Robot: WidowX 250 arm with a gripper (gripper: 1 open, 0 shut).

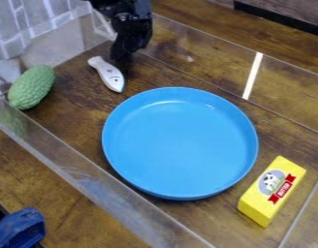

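Note:
My gripper [128, 39] is at the top centre-left of the camera view, dark and in shadow, so its fingers are hard to make out. Just below it a white elongated object [109, 75] lies on the wooden surface. A green bumpy toy vegetable [34, 87] rests at the left, and a large blue plate [180, 142] fills the middle. At the lower right is a yellow box [271, 191] with a printed label.
A blue object [19, 229] sits in the bottom-left corner, beyond the transparent tray wall. The wooden surface [213, 48] at the upper right is clear apart from a white tape line.

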